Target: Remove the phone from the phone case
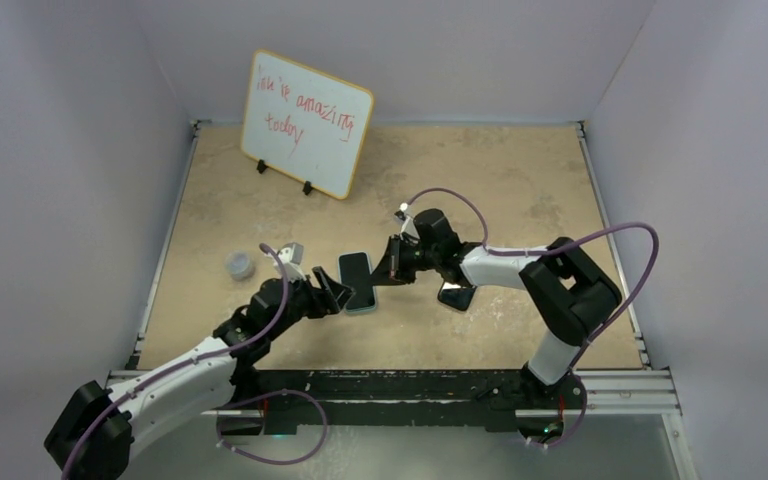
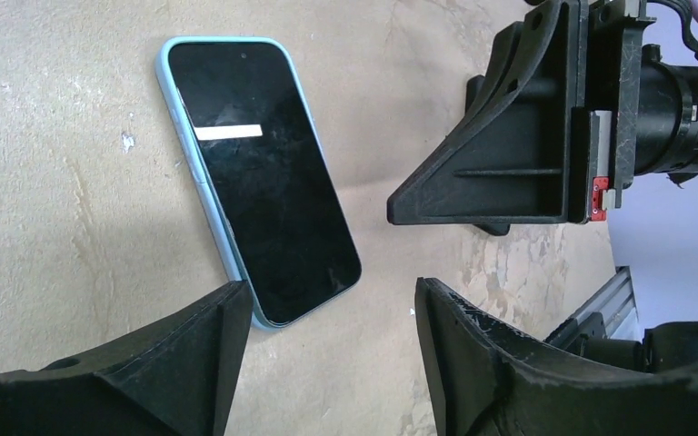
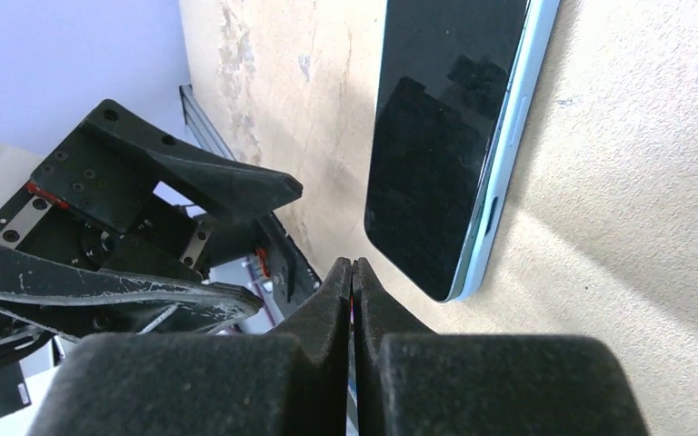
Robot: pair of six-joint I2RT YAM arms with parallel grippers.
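Observation:
A black-screened phone (image 2: 268, 173) lies flat on the table inside a light blue phone case (image 2: 204, 186). Along one long side a narrow gap shows between phone and case. In the top view the phone (image 1: 357, 272) lies between my two grippers. My left gripper is open near the phone's lower end, its fingers apart and nothing held. My right gripper is shut with its fingertips meeting and nothing between them. In the right wrist view the phone and case are beyond those fingertips, outside the grip.
A second dark phone (image 1: 456, 296) lies right of centre, partly under the right arm. A small clear round container (image 1: 240, 265) stands at left. A whiteboard (image 1: 305, 122) with red writing is at the back. The rear right table is clear.

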